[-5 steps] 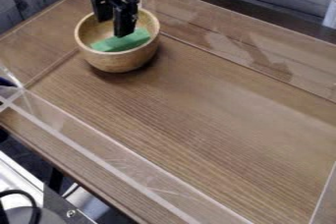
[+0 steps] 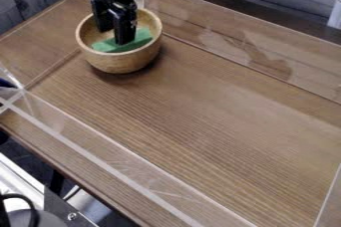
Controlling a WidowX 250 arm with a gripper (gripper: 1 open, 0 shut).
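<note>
A wooden bowl [image 2: 123, 58] sits on the table at the upper left, with a green object [image 2: 134, 43] inside it. My black gripper [image 2: 112, 29] reaches down from the top into the bowl, its fingers just over the green object, partly hiding it. The fingers appear apart, though their tips are hard to make out against the dark arm.
The wooden table [image 2: 213, 131] is bare to the right and front. Strips of clear tape run across it. A white object [image 2: 334, 12] stands at the back right edge, and dark items and cables lie off the left edge.
My gripper has come down a little into the bowl, nearer the green object. The bowl has shifted only slightly, if at all.
</note>
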